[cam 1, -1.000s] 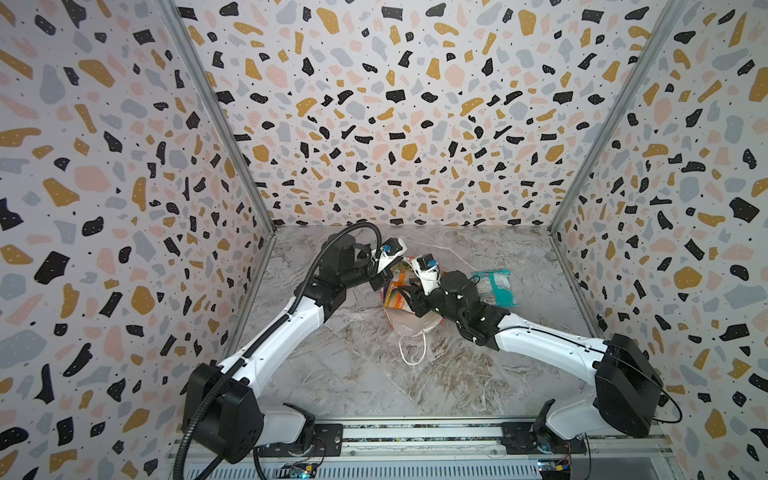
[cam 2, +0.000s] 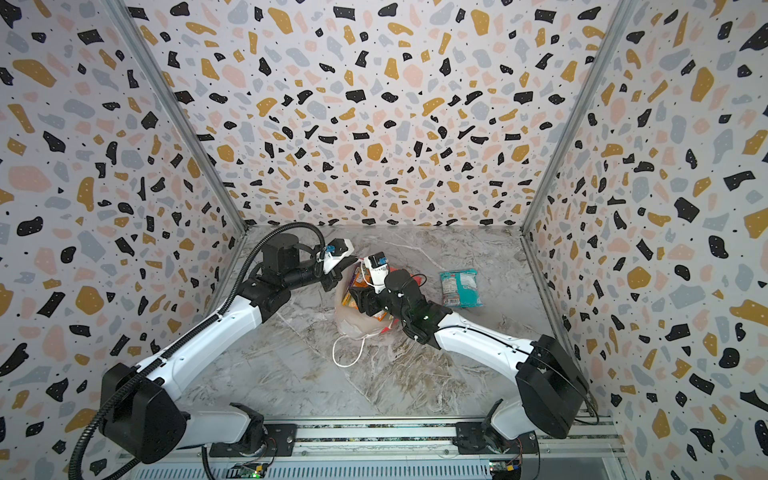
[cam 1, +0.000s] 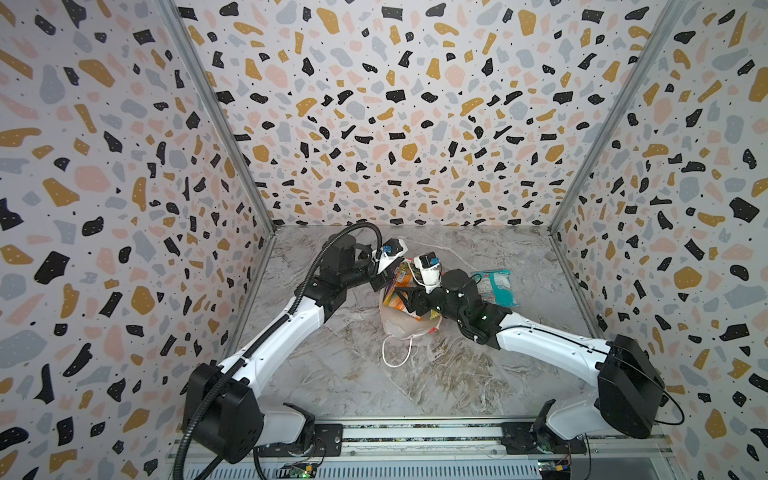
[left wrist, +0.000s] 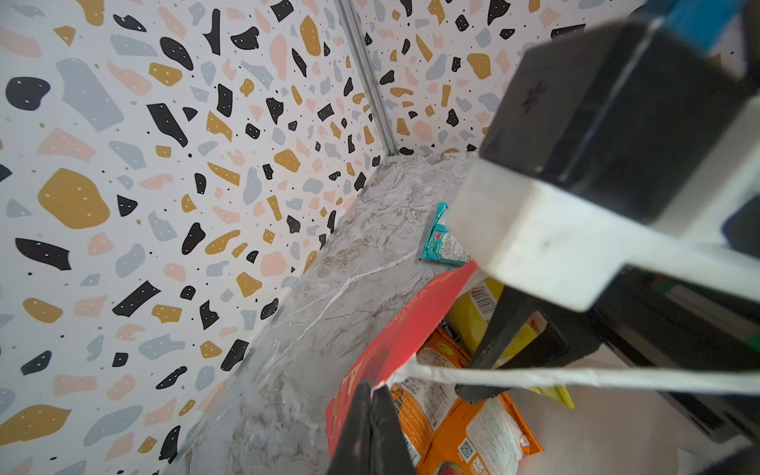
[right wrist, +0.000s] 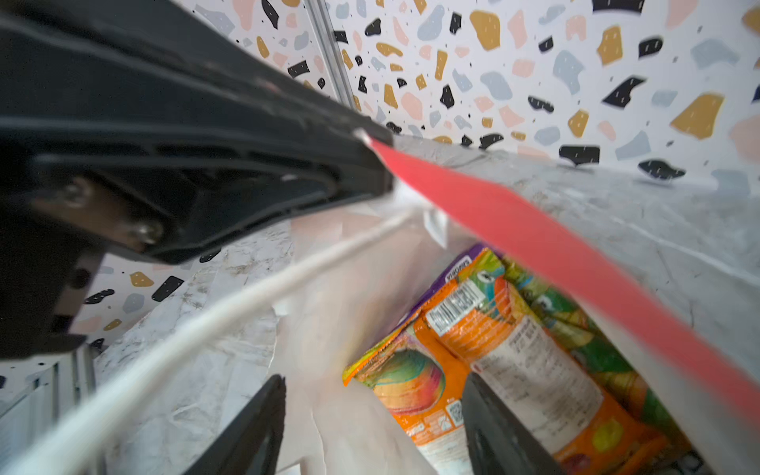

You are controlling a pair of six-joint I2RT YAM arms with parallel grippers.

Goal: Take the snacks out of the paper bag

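Note:
The paper bag (cam 1: 409,326) stands mid-table between both grippers. My left gripper is shut on its red rim, beside a white handle. Inside, orange packets (right wrist: 522,372) and a yellow packet show, with green and purple packets in the right wrist view. My right gripper is open at the bag's mouth, its fingers apart before the orange packets, nothing seen held between them. A teal packet (cam 2: 459,288) lies on the table right of the bag.
The marble table (cam 2: 480,360) is clear at the front and far sides. Patterned walls enclose it at back, left and right. The two arms are very close over the bag.
The bag's front handle has shifted left.

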